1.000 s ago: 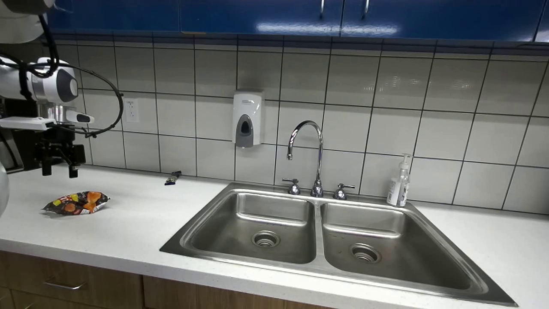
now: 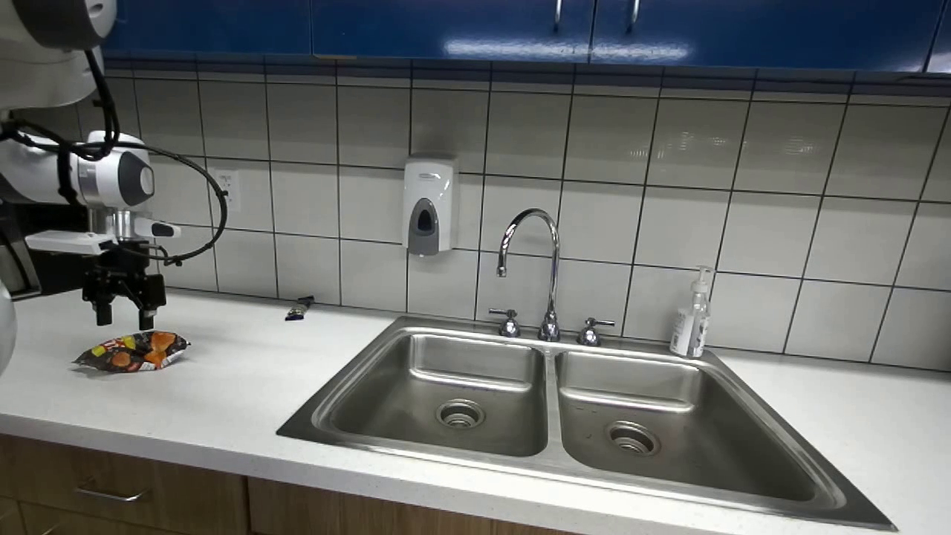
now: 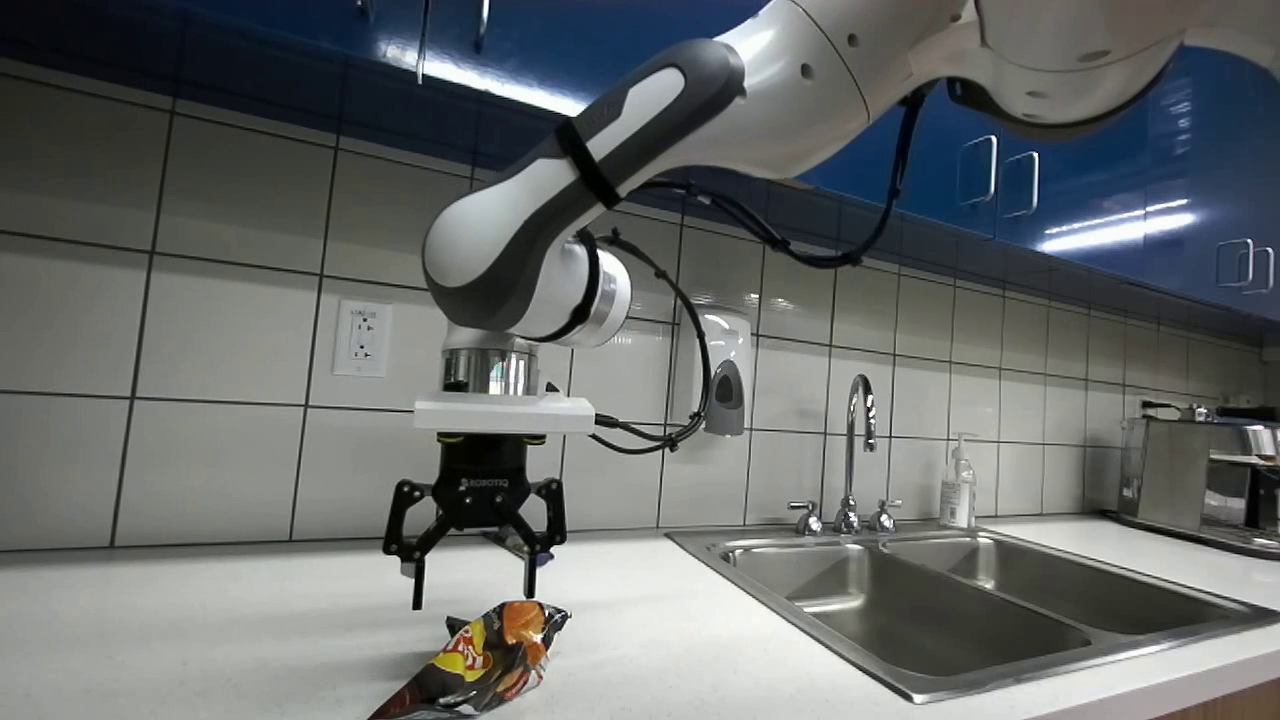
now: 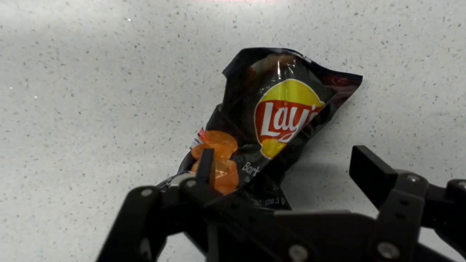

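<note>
A dark Lay's chip bag (image 4: 284,118) with orange and yellow print lies crumpled on the white counter. It shows at the left in exterior view 1 (image 2: 134,352) and low in exterior view 2 (image 3: 486,660). My gripper (image 3: 474,588) points straight down above the counter, open, with nothing between its fingers. In the wrist view one finger (image 4: 205,166) overlaps the bag's orange chip picture, while the other finger (image 4: 371,174) is seen over bare counter to the right. The bag's lower end is partly hidden behind the gripper there.
A double steel sink (image 2: 548,455) with a tall faucet (image 2: 548,267) sits right of the bag. A small dark packet (image 2: 299,308) lies near the tiled wall. A soap bottle (image 2: 693,316) stands behind the sink. Between bag and sink the counter is clear.
My gripper has come down and slightly to the right in exterior view 1, closer to the bag. The bag has not moved.
</note>
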